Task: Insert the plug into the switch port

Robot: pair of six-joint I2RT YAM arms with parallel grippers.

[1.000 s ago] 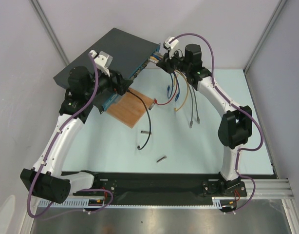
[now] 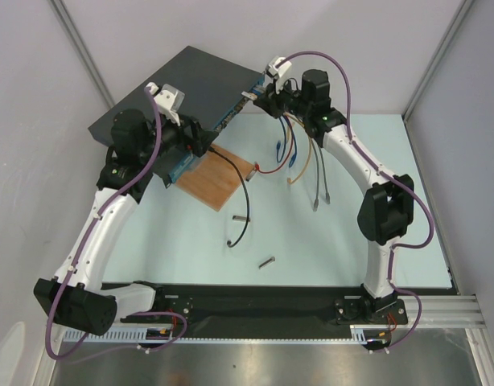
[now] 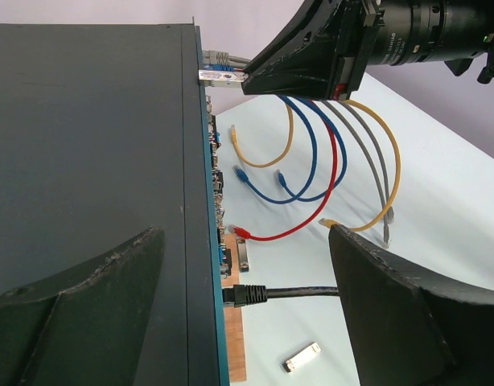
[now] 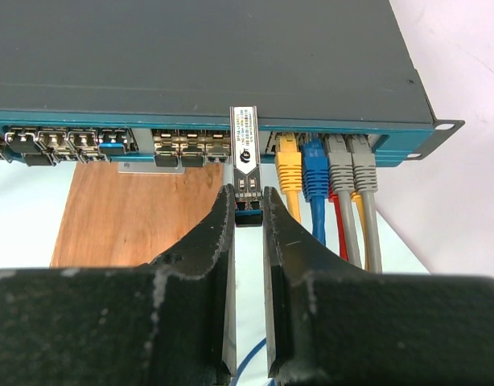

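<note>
A silver, labelled plug is pinched at its near end by my right gripper, which is shut on it. Its far end reaches the front edge of the dark switch, just left of the cabled ports; whether it has entered a port cannot be told. In the left wrist view the plug lies near the switch's upper front corner. My left gripper stands open over the switch's front edge, with a black cable's connector seen between its fingers.
Yellow, blue and grey cables fill ports right of the plug. Loose cable ends lie on the white table. A wooden board sits below the switch, and small silver modules lie on the open table nearer the front.
My right gripper has moved slightly left, toward the switch's front edge, carrying the plug. The left arm and the switch look unmoved.
</note>
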